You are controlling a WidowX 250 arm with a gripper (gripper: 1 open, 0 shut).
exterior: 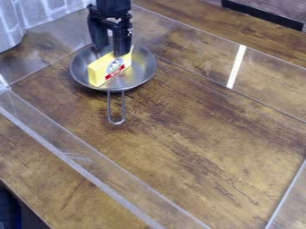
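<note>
My black gripper (111,43) hangs at the top of the camera view, directly over a grey metal pan (138,73) with its handle toward the front. In the pan lies a yellow box (103,70) with a red and white label, tilted diagonally. The gripper's fingers are open and reach down close above the box's back part; whether they touch it I cannot tell.
The wooden table (203,134) is clear to the right and front. Clear plastic strips run along the left and right edges. A pale, crumpled object (18,18) is at the top left.
</note>
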